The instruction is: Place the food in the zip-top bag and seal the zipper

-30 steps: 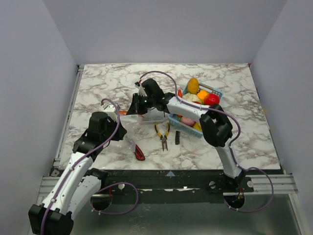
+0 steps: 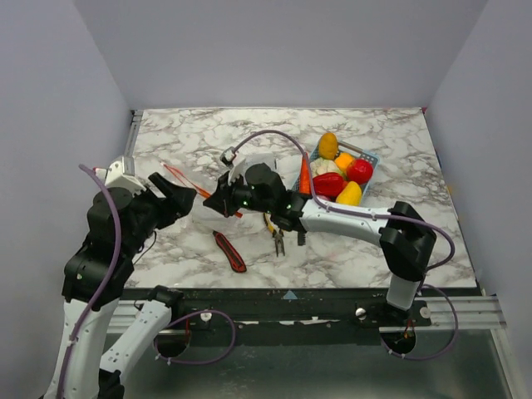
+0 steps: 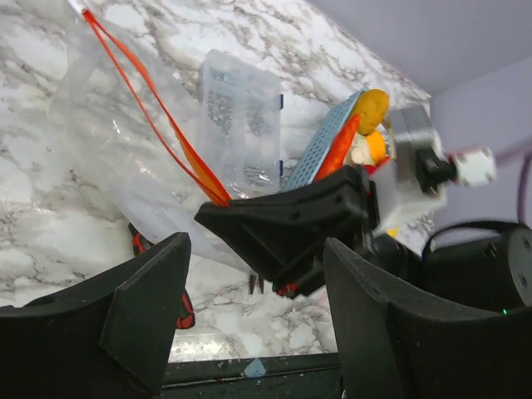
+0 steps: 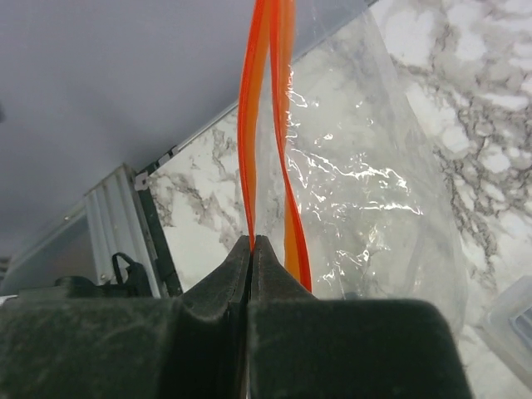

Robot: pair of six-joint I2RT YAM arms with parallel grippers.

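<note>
The clear zip bag has an orange zipper strip along its mouth, parted into two strands. My right gripper is shut on one end of that strip, and the bag spreads away from its fingertips; it looks empty. My left gripper stands open beside the strip, nothing between its fingers. In the left wrist view, the right gripper shows beyond the gap between my left gripper's fingers. The food sits in a blue basket: a red tomato, red pepper, yellow items and a carrot.
A clear lidded container lies next to the bag. A red-black utility knife and yellow-handled pliers lie near the front edge. The right arm passes over the basket's front. Marble table at the back is clear.
My left gripper has risen and shifted left and back, now larger in the top view. The right gripper has come forward, holding the strip.
</note>
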